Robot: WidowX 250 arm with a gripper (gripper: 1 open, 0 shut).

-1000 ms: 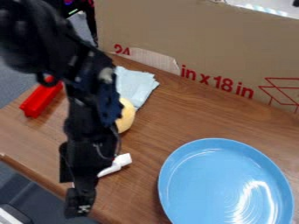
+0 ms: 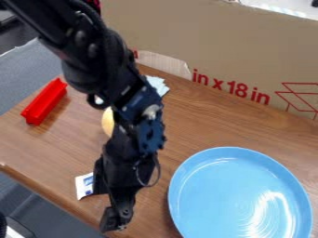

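Observation:
The black arm reaches down from the top left, and its gripper (image 2: pixel 119 191) is low over the wooden table at the front, left of the blue plate (image 2: pixel 241 193). A white toothpaste tube (image 2: pixel 85 184) lies beside and partly behind the gripper. The fingertips point downward; whether anything lies between them is hard to see. A yellow object (image 2: pixel 108 121) is mostly hidden behind the arm.
A red object (image 2: pixel 45 100) lies at the table's left edge. A pale cloth (image 2: pixel 155 85) is partly hidden behind the arm. A cardboard box (image 2: pixel 230 46) stands along the back. The table (image 2: pixel 199 121) is clear at centre right.
The arm has shifted right, now covering much of the yellow object and cloth. The white item now shows left of the gripper rather than right of it.

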